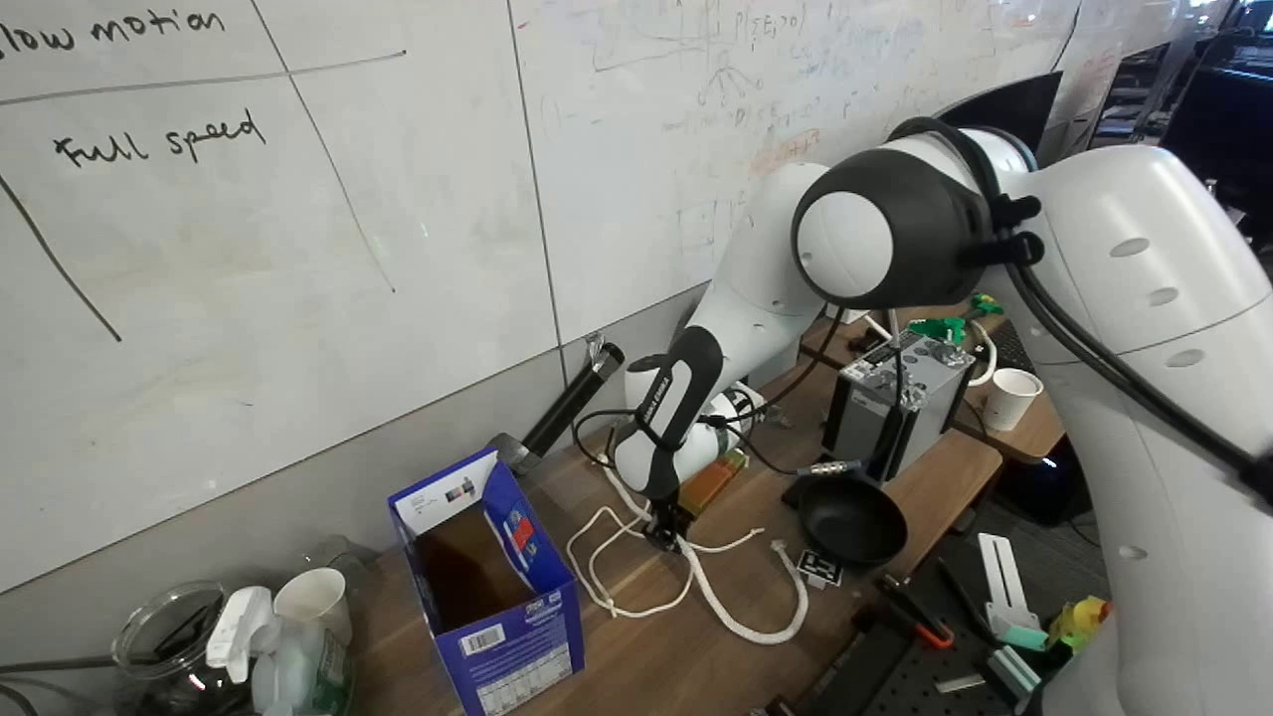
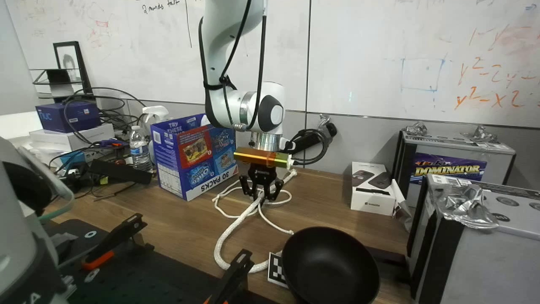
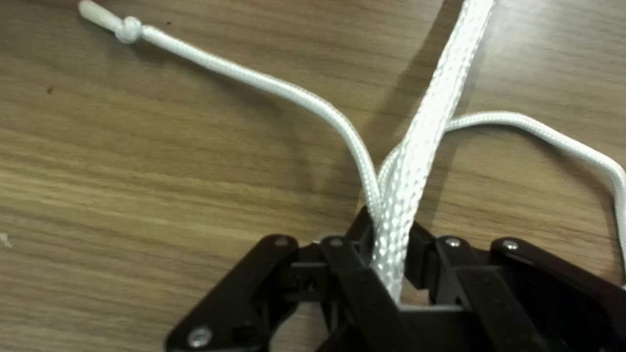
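Observation:
In the wrist view, my gripper is shut on a thick braided white rope (image 3: pixel 437 99), which runs up and away from the fingers. A thinner white cord (image 3: pixel 258 79) also passes into the fingers, behind the thick rope; whether it is pinched there I cannot tell. One end of the cord is knotted. Low over the table in exterior view 2, the gripper (image 2: pixel 261 191) points down. The thick rope (image 2: pixel 221 248) curves from it toward the black pan, and loops of the thin cord (image 2: pixel 276 223) lie around it on the wood.
A tall blue open box (image 1: pixel 513 632) stands beside the ropes. A black pan (image 2: pixel 329 268) and a small checkered marker (image 2: pixel 276 268) lie at the table's near side. Grey boxed units (image 2: pixel 476 243) stand to the right, with a white box (image 2: pixel 372 190) near the wall.

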